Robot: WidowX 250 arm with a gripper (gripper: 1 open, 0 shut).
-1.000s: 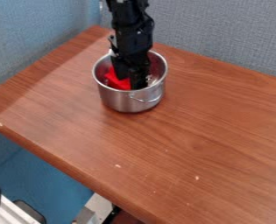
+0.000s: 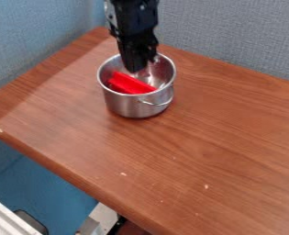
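Note:
A steel pot [image 2: 140,106] with a wire handle stands on the wooden table toward its back left. Inside it lies a red object [image 2: 132,84], elongated, low in the pot. My black gripper [image 2: 138,62] is above the pot's back part, its tips near rim height over the red object. It looks shut, with nothing visible between its fingers.
The wooden tabletop [image 2: 208,147] is clear to the right and in front of the pot. Grey-blue padded walls [image 2: 245,37] border the back and left. Some white and black items sit below the table at the lower left.
My gripper has risen from down inside the pot to about rim height, uncovering more of the red object, which stays in the pot.

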